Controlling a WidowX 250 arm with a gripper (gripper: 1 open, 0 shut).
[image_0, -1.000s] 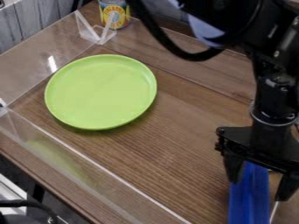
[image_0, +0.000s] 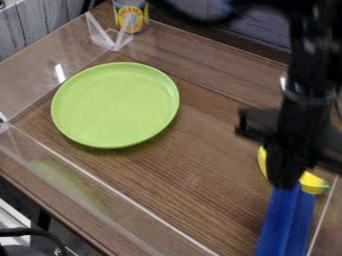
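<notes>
My black gripper (image_0: 283, 150) is at the right of the view, blurred, above the upper end of a long blue object (image_0: 283, 225). A yellow object (image_0: 313, 183) shows behind its lower part, partly hidden. The fingertips are too blurred to tell whether anything sits between them.
A green plate (image_0: 115, 105) lies on the wooden table (image_0: 174, 190) at left of centre. A can (image_0: 130, 16) and clear plastic clips stand at the back left. Clear panels edge the left side. The middle of the table is free.
My gripper has risen from the blue object and is now blurred. A yellow object that was hidden now shows behind it, and more of the blue object is visible.
</notes>
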